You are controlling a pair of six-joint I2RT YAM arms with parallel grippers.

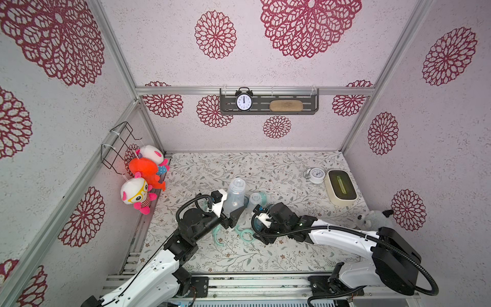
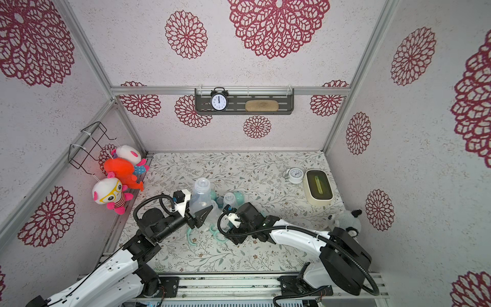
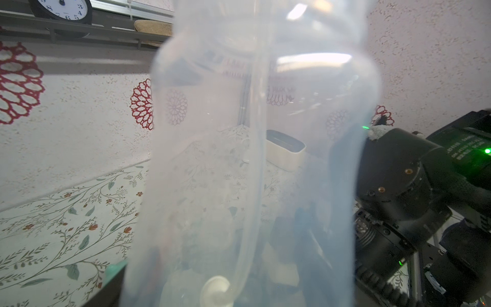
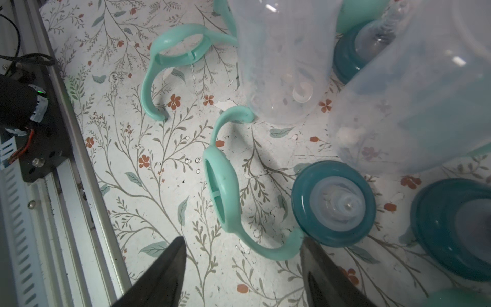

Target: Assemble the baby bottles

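A translucent bottle body [image 3: 255, 153], with a straw inside, is lifted in my left gripper [image 1: 231, 219], which is shut on it; it fills the left wrist view. My right gripper is open above the table, fingers either side of a mint handle [image 4: 225, 189] lying below. Right of that handle is a teal ring with teat [image 4: 332, 204]; another ring [image 4: 455, 225] is further right. Bottle bodies [image 4: 286, 56] stand or lean behind them. A second mint handle [image 4: 179, 58] lies at upper left in the right wrist view.
Plush toys [image 1: 145, 174] line the left edge. A small white clock-like object [image 1: 316, 175], a cream container [image 1: 340, 187] and a grey plush [image 2: 345, 221] are on the right. The back of the table is clear. A shelf [image 1: 268, 110] hangs on the back wall.
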